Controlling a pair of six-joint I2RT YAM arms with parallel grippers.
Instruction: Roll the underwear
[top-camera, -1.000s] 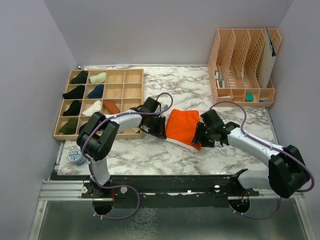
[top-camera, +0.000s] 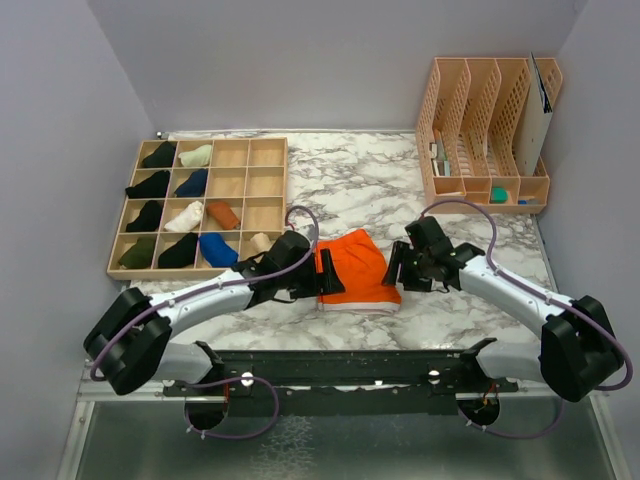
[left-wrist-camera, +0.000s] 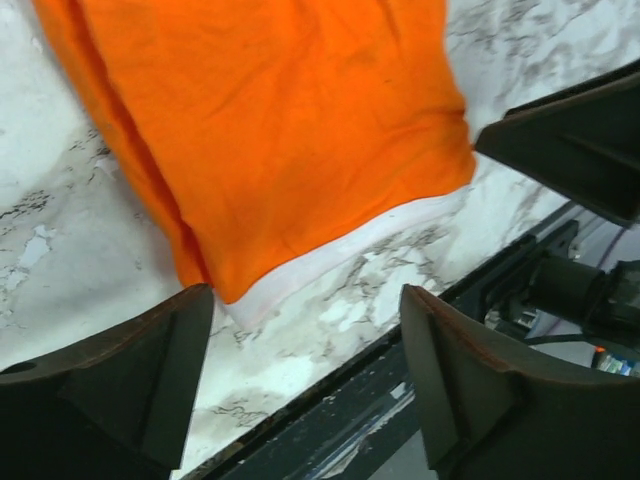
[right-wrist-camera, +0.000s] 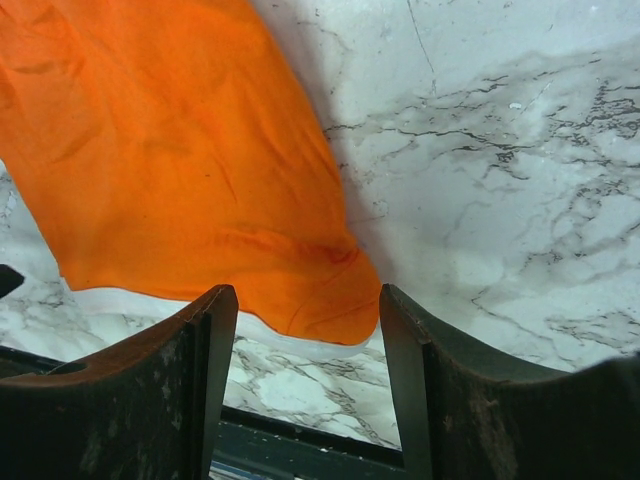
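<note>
Orange underwear (top-camera: 352, 264) with a white waistband lies flat on the marble table, the band toward the front edge. Along its left side a folded layer shows in the left wrist view. My left gripper hovers at the front left corner of the cloth (left-wrist-camera: 290, 130), its fingers apart and nothing between them. By the front right corner, my right gripper stands open, and the corner of the underwear (right-wrist-camera: 335, 290) lies between and just beyond its fingertips without being pinched.
At the left a wooden grid box (top-camera: 228, 182) holds several rolled garments, some of its cells empty. A peach divided rack (top-camera: 470, 110) stands at the back right. Bare marble (top-camera: 350, 175) lies behind the underwear.
The left gripper swung toward the front. Earlier the cloth sat more turned, its band slanting; now the band is nearly level. The right arm shifted slightly.
</note>
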